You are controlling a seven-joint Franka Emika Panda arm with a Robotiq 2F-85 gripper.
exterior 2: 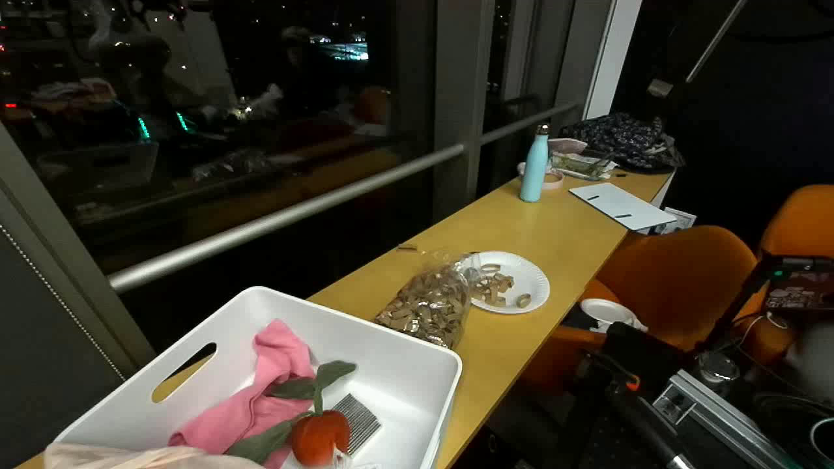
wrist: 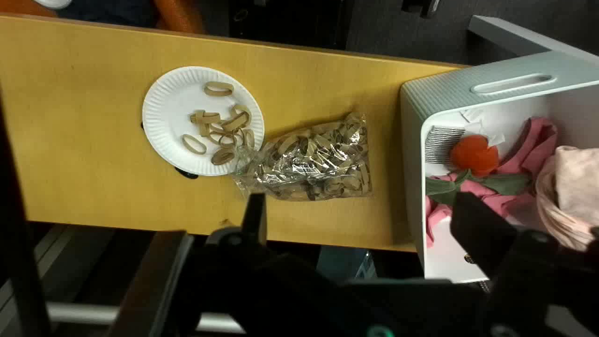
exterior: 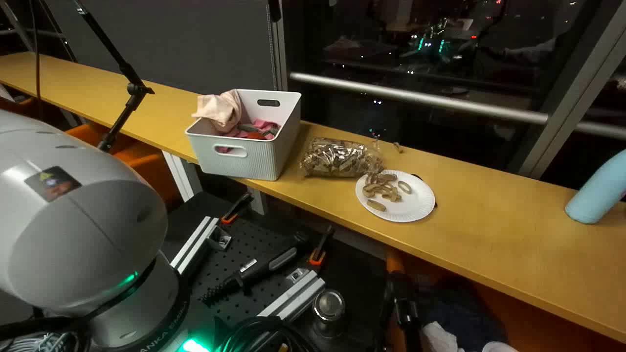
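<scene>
In the wrist view my gripper is open, its two dark fingers wide apart with nothing held between them. Past the fingertips, on the wooden table, lies a clear plastic bag (wrist: 314, 163) full of tan rubber bands. Its open end meets the rim of a white paper plate (wrist: 168, 123), where several loose bands (wrist: 224, 130) are spread. A white bin (wrist: 418, 163) stands on the bag's other side. Inside it are pink cloth (wrist: 528, 149), a pale cloth (wrist: 575, 185) and an orange flower-like item (wrist: 474, 154) with green leaves. Neither exterior view shows the gripper.
A light-blue bottle (exterior 2: 535, 165) stands farther along the narrow table (exterior 2: 485, 227), with a white board (exterior 2: 618, 204) beyond it. The window rail (exterior: 422, 97) runs along the back edge. Between plate and bottle the tabletop is bare. Orange chairs (exterior 2: 680, 266) sit below the front edge.
</scene>
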